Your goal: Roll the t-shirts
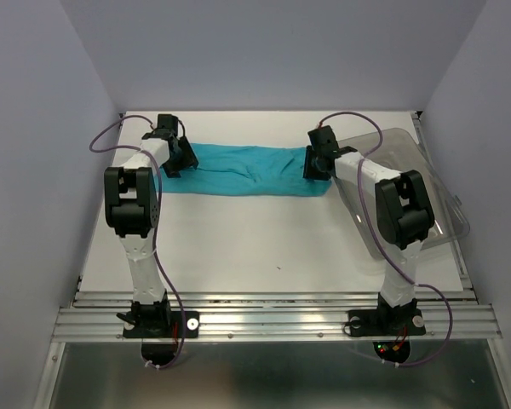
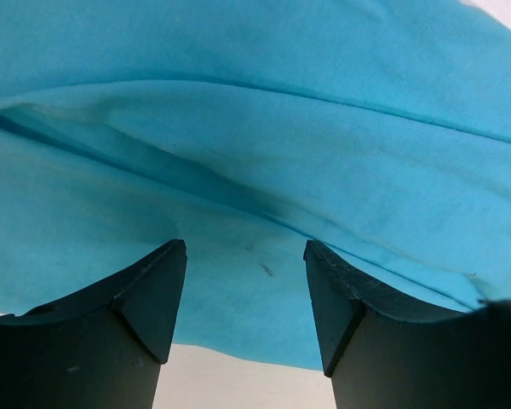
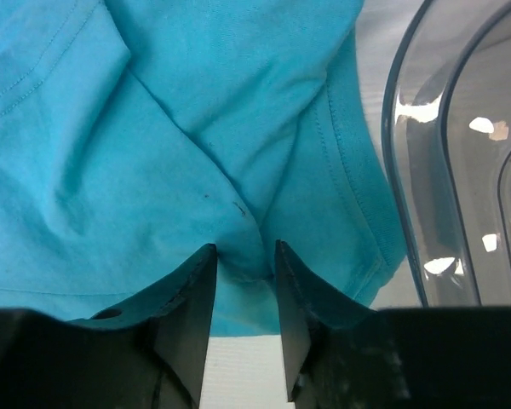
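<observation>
A teal T-shirt (image 1: 247, 175) lies folded into a long strip across the back of the white table. Over its left end hovers my left gripper, its fingers apart and only shirt cloth visible beyond them. At the shirt's right end, my right gripper is part open above the near edge. In the right wrist view a folded ridge of the cloth (image 3: 238, 230) appears between or just beyond its fingertips; whether they touch it is unclear. Overlapping layers and a long crease (image 2: 204, 183) show in the left wrist view.
A clear plastic bin (image 1: 447, 213) stands at the right, its rim (image 3: 400, 196) close beside the shirt's right end and under the right arm. The middle and front of the white table (image 1: 264, 243) are bare.
</observation>
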